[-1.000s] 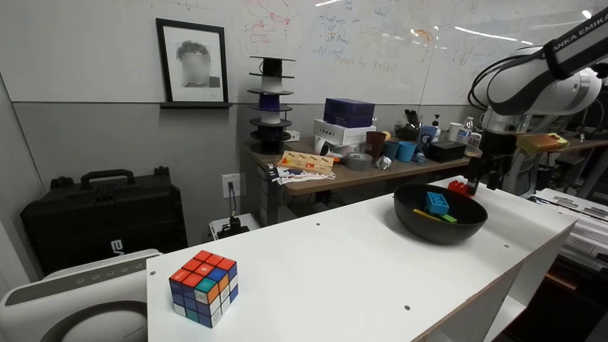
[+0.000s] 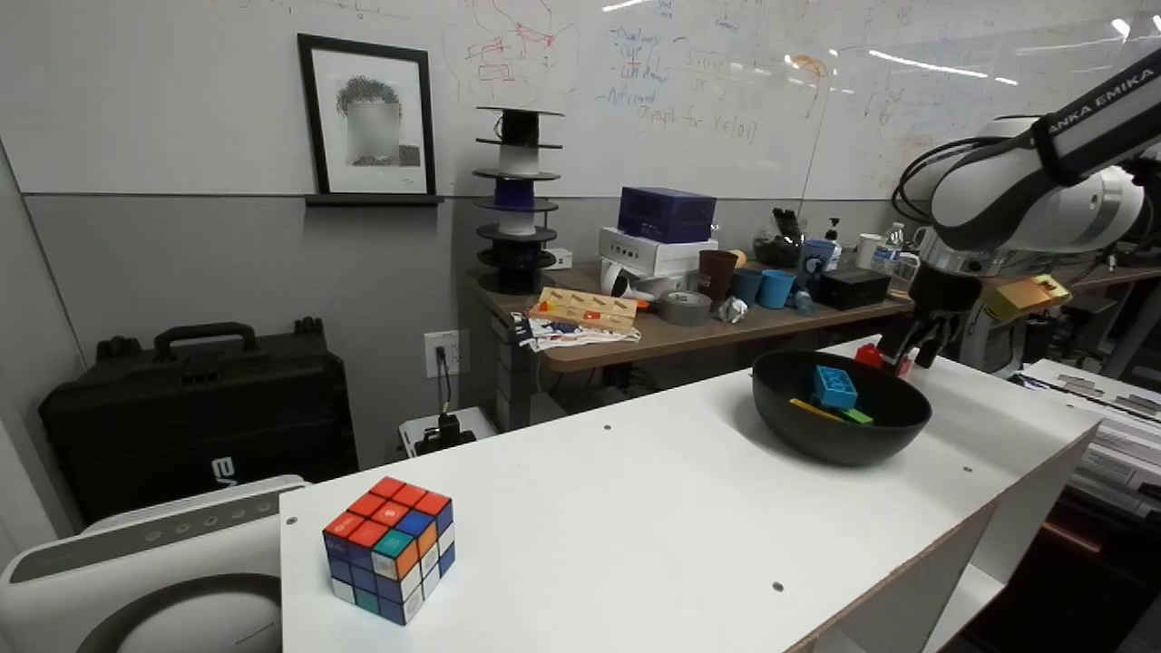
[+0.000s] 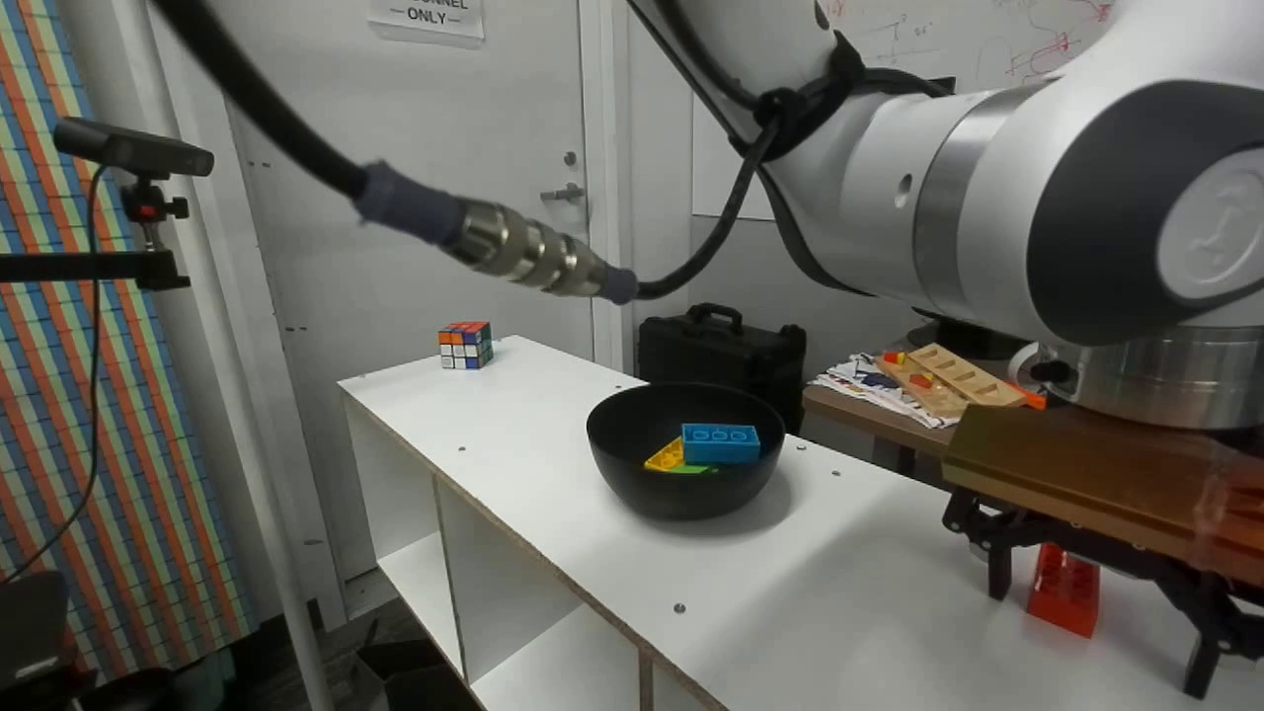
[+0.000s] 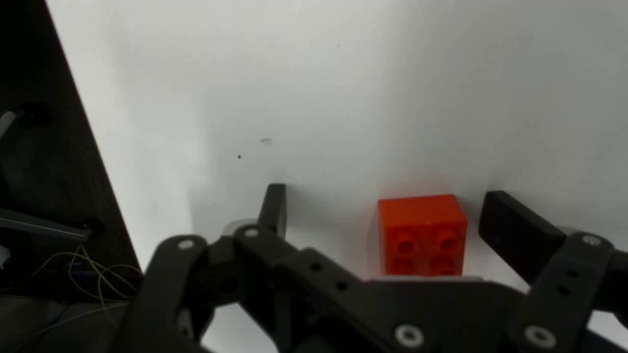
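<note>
In the wrist view a red brick [image 4: 422, 235] stands on the white surface between my fingers, closer to the right one; a gap shows on each side. My gripper is open around it, holding nothing. Exterior view 2 has the gripper [image 3: 1096, 622] low over the table, with the red brick [image 3: 1064, 589] nearer its left finger. A black bowl [image 3: 634, 474] sits on the same table, apart from the gripper. Inside it lie a blue brick [image 3: 720, 443], a yellow piece [image 3: 666, 455] and a green piece [image 2: 856, 415].
A Rubik's cube [image 2: 389, 550] rests at the table's far end from the arm. Between cube and bowl the white tabletop [image 2: 609, 522] is clear. Behind runs a brown desk [image 2: 653, 346] crowded with cups, boxes and tape.
My gripper has shifted slightly left in exterior view 1 and tilted a little. It now hides part of the red brick. Bowl and cube have stayed in place.
</note>
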